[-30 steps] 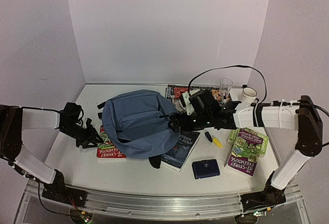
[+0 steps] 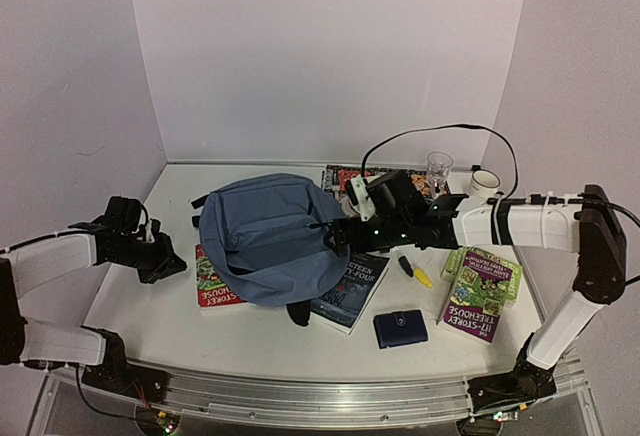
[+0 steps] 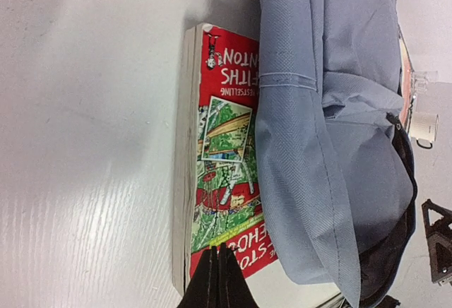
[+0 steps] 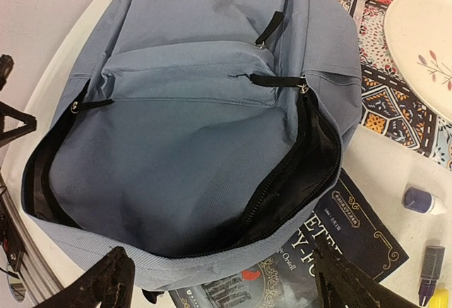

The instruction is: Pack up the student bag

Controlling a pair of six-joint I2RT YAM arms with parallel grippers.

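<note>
The blue-grey backpack (image 2: 270,226) lies in the middle of the table, its zipped mouth gaping toward the front. A red book (image 3: 229,138) lies flat, partly covered by the bag's left side. My left gripper (image 2: 180,268) is shut, a little to the left of this book, with nothing showing between its fingertips. In the right wrist view the fingers (image 4: 106,283) of my right gripper stand wide apart over the bag's front rim. Partly under the bag's right front lies a dark book (image 2: 352,291).
On the right are a dark wallet (image 2: 400,328), a yellow-ended tool (image 2: 422,277) and a green-purple book (image 2: 477,296). A glass (image 2: 438,166), a mug (image 2: 484,182) and a plate (image 4: 424,46) on a patterned mat stand behind. Bare table lies front left.
Over the last second my left gripper has moved left and away from it. The right arm is nearly still.
</note>
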